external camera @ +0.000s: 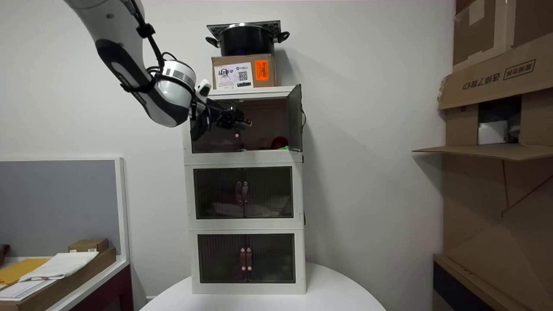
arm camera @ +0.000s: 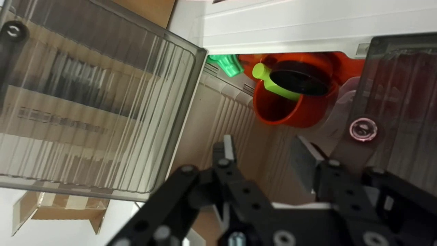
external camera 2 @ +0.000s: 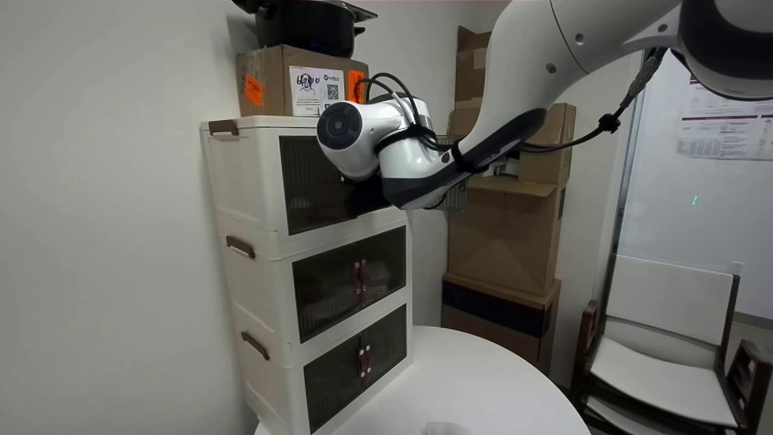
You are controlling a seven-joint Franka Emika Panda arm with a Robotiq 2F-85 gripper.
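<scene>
In the wrist view my gripper has its fingers apart, with a gap through which the cabinet's pale interior shows and nothing visible between them. Its right finger (arm camera: 305, 158) overlaps the handle (arm camera: 362, 131) of the top compartment's other door (arm camera: 409, 98), which looks shut; whether they touch is unclear. The opposite door (arm camera: 94, 94), of clear ribbed plastic, stands swung open. Inside are a red cup (arm camera: 301, 112), a lime-green and black item (arm camera: 286, 84) and a green piece (arm camera: 229, 65). In exterior view 1 the gripper (external camera: 246, 124) is at the top compartment's front.
Below, the middle doors (external camera: 242, 192) and bottom doors (external camera: 246, 259) are shut. A cardboard box (external camera: 242, 71) with a black pot (external camera: 247, 40) stands on top of the cabinet. The round white table (external camera: 332, 290) is mostly clear.
</scene>
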